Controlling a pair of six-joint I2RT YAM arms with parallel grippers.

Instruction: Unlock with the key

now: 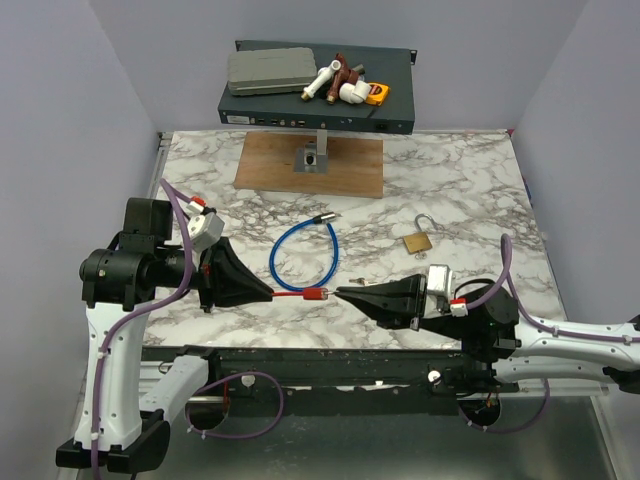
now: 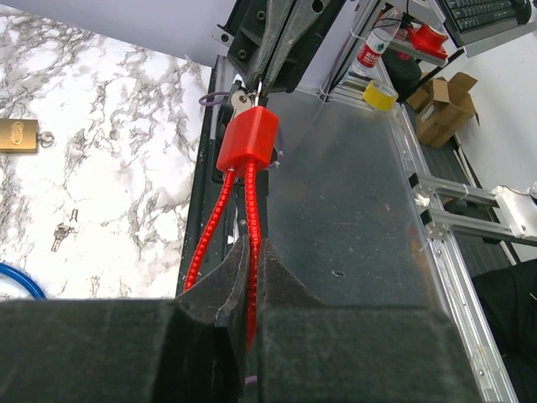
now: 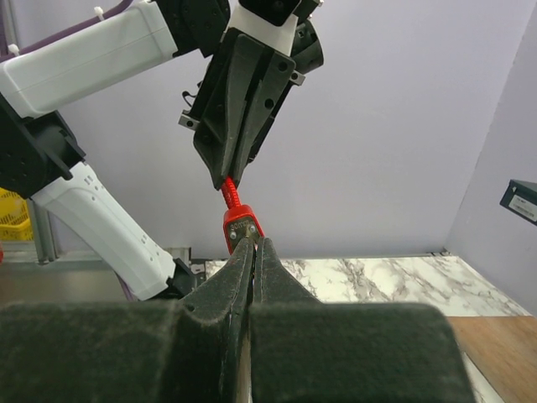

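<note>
A red cable lock (image 1: 315, 294) hangs level in the air above the table's front part. My left gripper (image 1: 271, 294) is shut on its thin red cable, seen doubled in the left wrist view. The lock body (image 2: 249, 137) faces my right gripper (image 1: 337, 291), which is shut on a thin metal key (image 2: 258, 91). That key spans the small gap to the lock's metal end. A second key (image 2: 241, 102) dangles beside the right fingertips. In the right wrist view the lock's end face (image 3: 243, 227) lies just beyond the fingertips; how deep the key sits is hidden.
On the marble table (image 1: 460, 190) lie a blue cable lock (image 1: 275, 258), an open brass padlock (image 1: 417, 242) and small loose keys (image 2: 63, 229). A wooden board (image 1: 265, 165) and a dark box (image 1: 225, 105) stand at the back.
</note>
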